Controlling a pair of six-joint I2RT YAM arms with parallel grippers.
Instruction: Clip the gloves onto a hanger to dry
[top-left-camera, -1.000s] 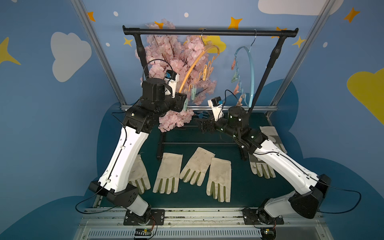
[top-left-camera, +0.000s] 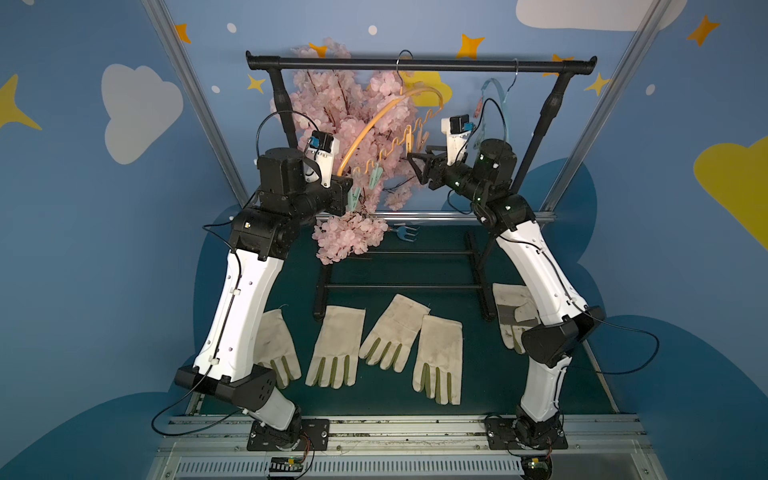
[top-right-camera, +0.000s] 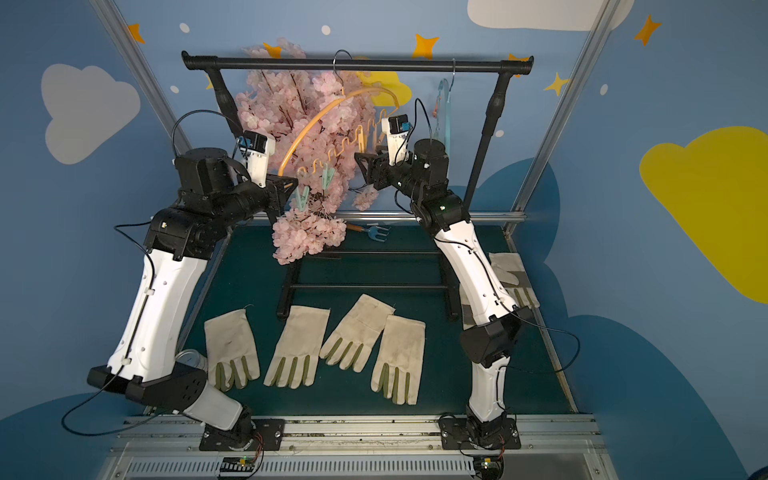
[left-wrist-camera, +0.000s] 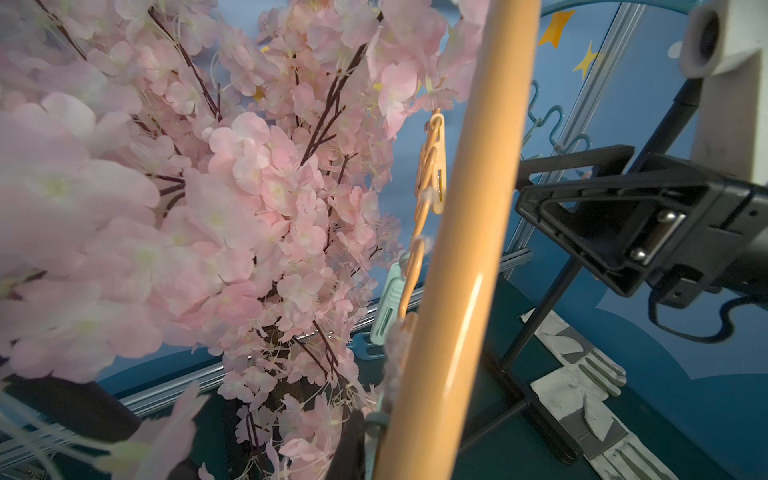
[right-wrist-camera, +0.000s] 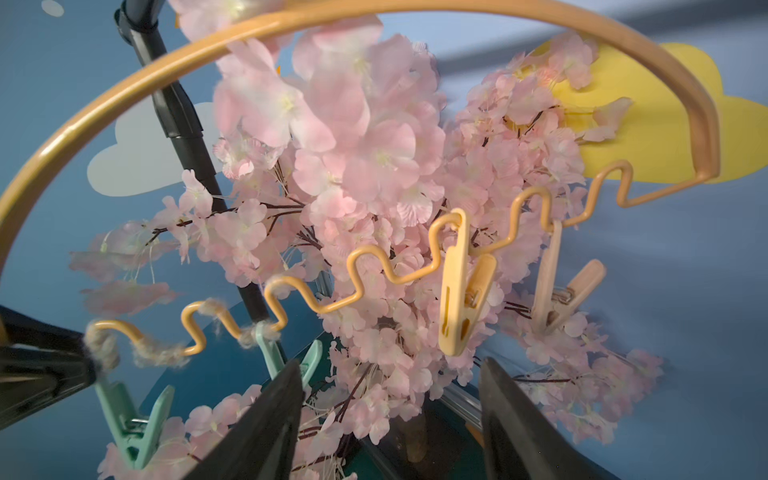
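Observation:
My left gripper (top-left-camera: 342, 192) is shut on the lower end of the orange hanger (top-left-camera: 376, 120), which hangs from the rack bar (top-left-camera: 336, 62). Clips dangle from its wavy rail: mint ones near my left gripper, a yellow clip (right-wrist-camera: 456, 296) and a pinkish clip (right-wrist-camera: 548, 280) farther along. My right gripper (top-left-camera: 414, 166) stands open just right of the rail; in the right wrist view its fingers sit below the yellow clip, nothing between them. Several gloves (top-left-camera: 336, 344) lie on the green floor.
A blue hanger (top-right-camera: 444, 112) hangs to the right, behind my right arm. Pink blossom (top-right-camera: 304, 232) crowds the space behind the orange hanger. A small blue fork (top-right-camera: 376, 233) lies on the floor behind the rack's base.
My right gripper has risen to the height of the hanger's clips. My left gripper has moved left and up with the orange hanger's end.

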